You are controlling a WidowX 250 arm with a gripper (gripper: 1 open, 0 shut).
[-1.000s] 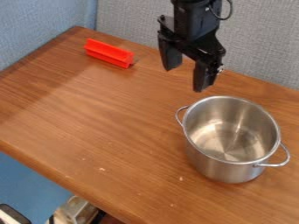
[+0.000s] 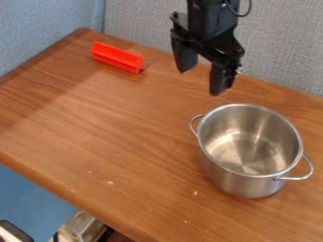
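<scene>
My black gripper (image 2: 202, 67) hangs from the top centre over the back of the wooden table, its two fingers apart with nothing visible between them. A red box-shaped object (image 2: 117, 57) lies at the back left, left of the gripper. A steel pot (image 2: 248, 166) with two side handles stands upright on the right, below and in front of the gripper; its visible inside is empty.
The middle and front left of the wooden table (image 2: 101, 123) are clear. A grey padded wall rises behind it. At the bottom left, beyond the table's edge, are blue surface and some metal and black hardware.
My gripper has shifted very slightly upward in the picture. The red object and the pot are unmoved.
</scene>
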